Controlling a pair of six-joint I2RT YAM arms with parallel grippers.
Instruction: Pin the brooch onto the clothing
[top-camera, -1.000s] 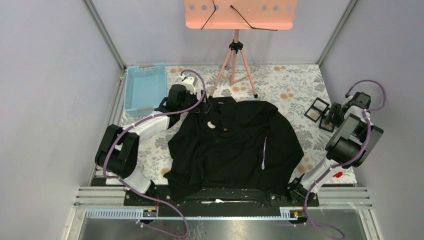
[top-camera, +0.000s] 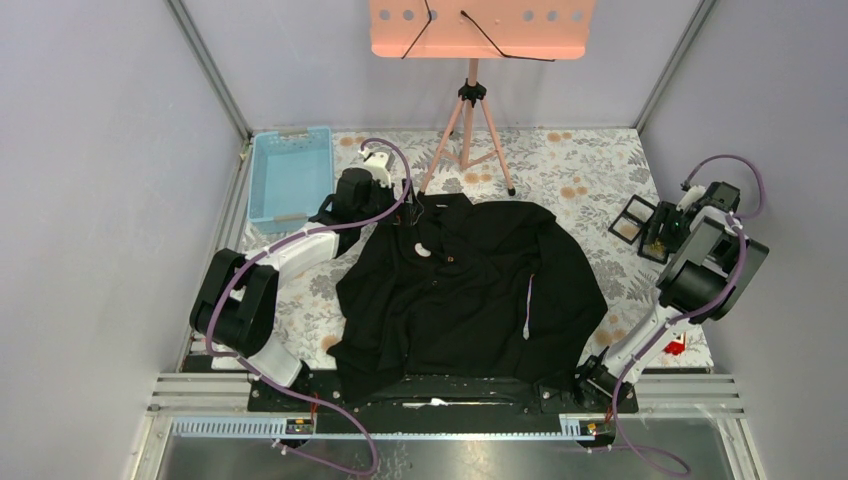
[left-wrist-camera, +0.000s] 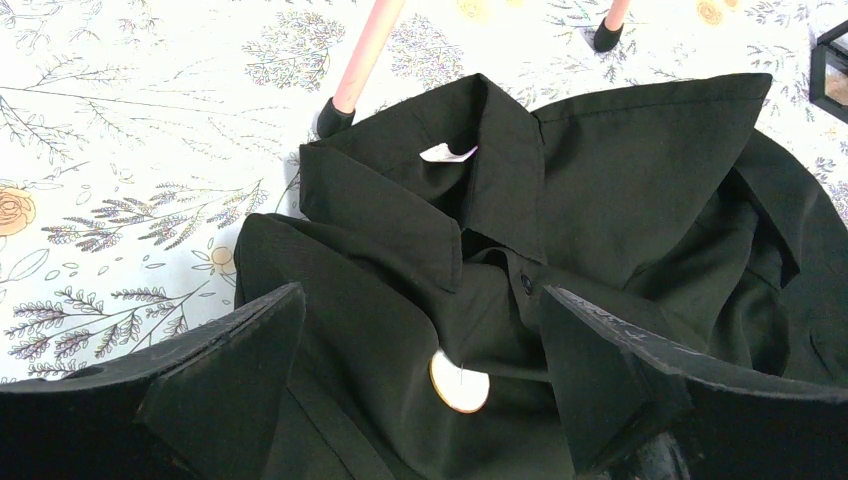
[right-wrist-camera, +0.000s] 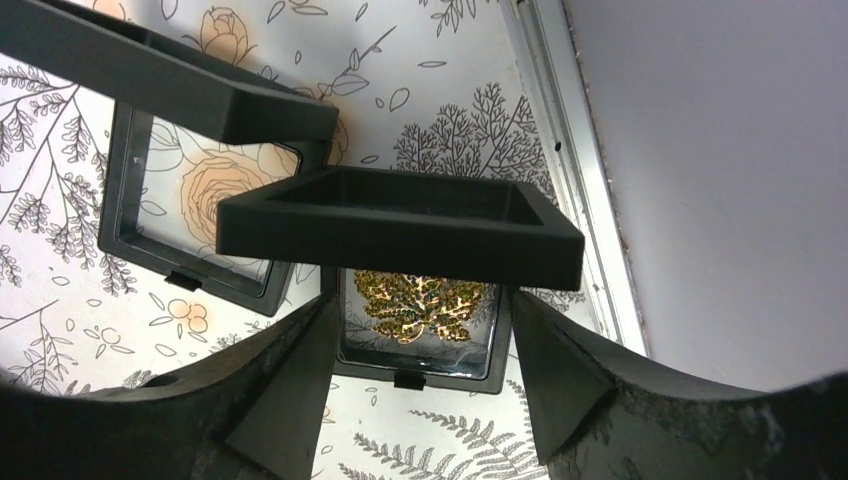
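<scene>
The black garment (top-camera: 460, 300) lies crumpled mid-table; the left wrist view shows its collar and a white disc (left-wrist-camera: 458, 390). My left gripper is open above its upper left, holding nothing. At the far right, a gold, tree-shaped brooch (right-wrist-camera: 415, 300) sits in an open black box (right-wrist-camera: 400, 225) with a clear window. My right gripper is over that box, its fingers apart either side of the brooch in the view, nothing visibly held.
A second open black box (right-wrist-camera: 120, 185) stands left of the brooch's box. A blue basket (top-camera: 290, 175) is at the back left, a pink stand (top-camera: 470, 120) at the back centre. A wall borders the right edge.
My right arm and its wrist have shifted slightly in the top view, the cable loop moving up and left. The left arm and the garment are unchanged.
</scene>
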